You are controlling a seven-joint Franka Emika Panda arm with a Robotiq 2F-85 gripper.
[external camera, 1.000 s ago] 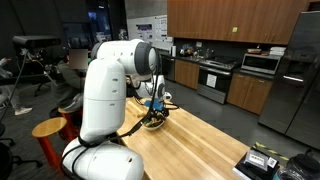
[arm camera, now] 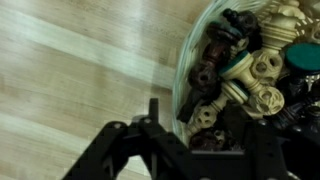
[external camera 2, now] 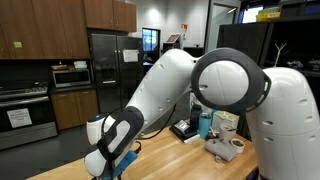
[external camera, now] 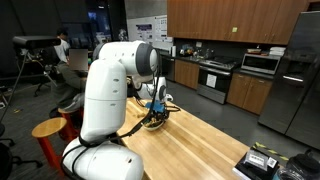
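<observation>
A light, round container fills the right part of the wrist view, holding dark and pale wooden chess pieces (arm camera: 240, 70). The same container (external camera: 153, 124) stands on the wooden table in exterior view 1, partly behind the arm. Over its near side is my gripper, pointing down. Its dark fingers (arm camera: 152, 132) stand apart, one on the bare-table side and the other over the pieces. A dark piece lies near the gap, but no grip on it shows. In exterior view 2 the lower arm hides the container and fingertips.
Bare table (external camera: 190, 145) stretches right of the container. A dark device (external camera: 260, 162) sits at that table's right end. In exterior view 2, a teal container (external camera 2: 205, 127) and a grey item (external camera 2: 224, 148) stand at the right. Red stools (external camera: 48, 127) are at the left.
The arm and round container look almost unchanged in exterior view 1. Any movement of the fingers is too small to make out there.
</observation>
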